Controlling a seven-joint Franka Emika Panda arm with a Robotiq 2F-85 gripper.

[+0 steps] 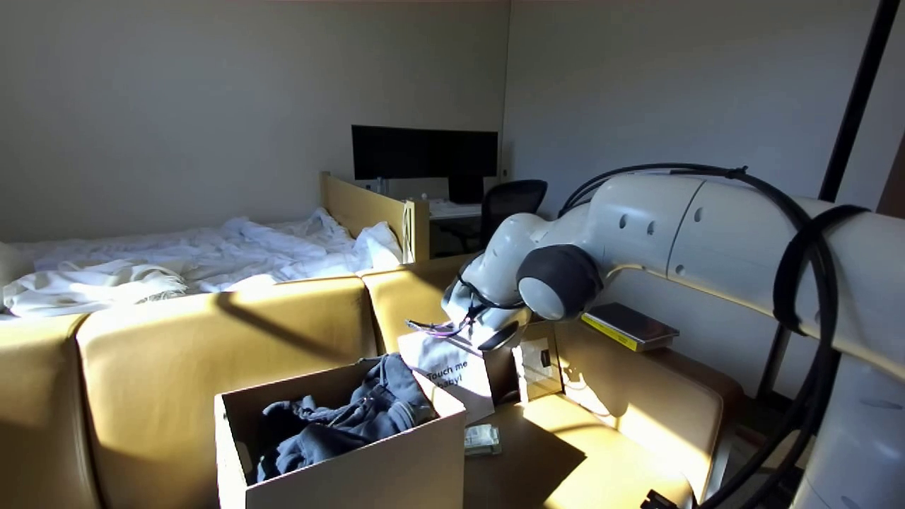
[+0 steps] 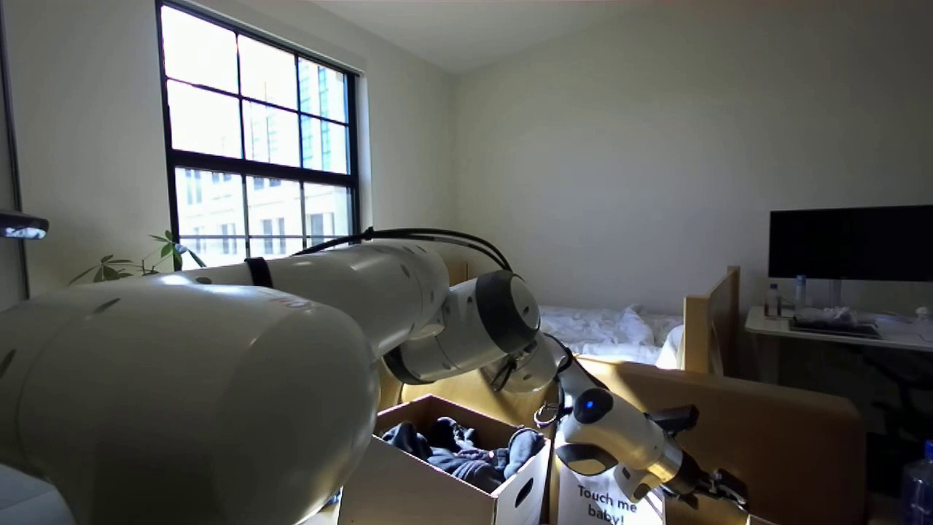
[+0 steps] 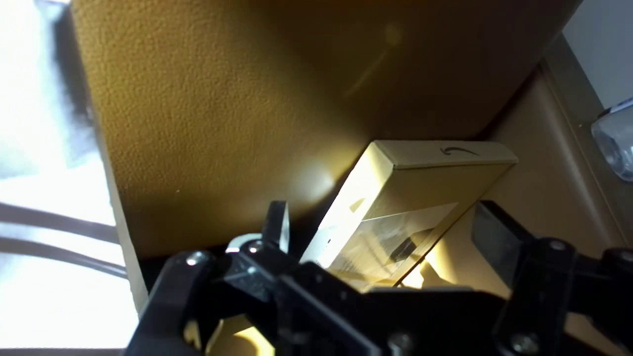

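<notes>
In the wrist view my gripper stands open, its two fingers well apart. A yellowish cardboard box (image 3: 439, 184) with a printed label and an arrow mark lies beyond and partly between the fingers, leaning in the sofa's corner. In exterior view 1 the same small box (image 1: 539, 370) stands on the seat against the armrest, beside a white sign (image 1: 450, 373) reading "Touch me baby!". Exterior view 2 shows my gripper (image 2: 730, 494) low in front of the sofa back, to the right of the sign (image 2: 603, 503).
A large open carton (image 1: 356, 466) holding dark clothes (image 1: 348, 420) stands left of the sign. A small packet (image 1: 481, 440) lies on the seat. On the armrest rests a dark book-like item (image 1: 632, 324) with a yellow edge. The sunlit seat front (image 1: 611, 458) has a small black object on it.
</notes>
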